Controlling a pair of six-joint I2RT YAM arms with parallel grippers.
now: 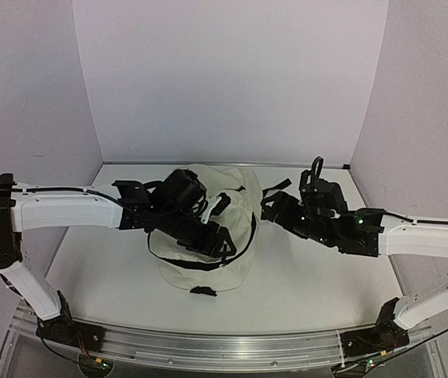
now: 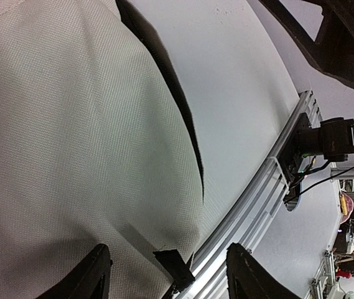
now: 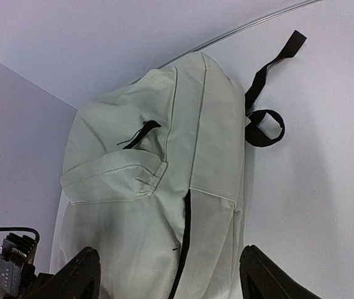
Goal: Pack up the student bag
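Observation:
A cream student bag (image 1: 243, 177) lies on the table, its black zipper (image 1: 247, 244) curving round the front end. Over that end hangs my left gripper (image 1: 227, 249), open, close to the zipper. In the left wrist view a black pull tab (image 2: 174, 266) shows between the spread fingers, not pinched by them; the bag's cloth (image 2: 89, 124) fills the left side. My right gripper (image 1: 267, 209) is above the bag's right edge, open. The right wrist view shows its fingers (image 3: 80, 274) well apart with nothing held, and the bag's pocket (image 3: 111, 177) beyond.
Black straps (image 3: 260, 81) stick out from the bag's far right side. A dark tab (image 1: 203, 291) lies at its front edge. The table (image 1: 318, 291) is bare to the right, and walls close in the sides and back.

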